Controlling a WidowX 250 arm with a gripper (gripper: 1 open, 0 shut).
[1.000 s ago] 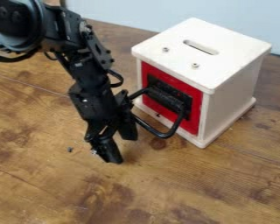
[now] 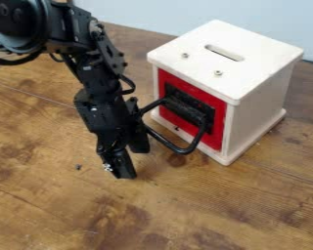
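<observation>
A black robot arm reaches down from the top left to the wooden table, its gripper low over the tabletop just left of a white box with a red front panel. A black looped handle or cable sticks out from the dark recessed part of the red panel toward the gripper. Whether the gripper's fingers are open or shut, or hold anything, is hard to tell.
The wooden table is clear in the foreground and at the left. A slot and screws show on the box's top. A pale wall stands behind.
</observation>
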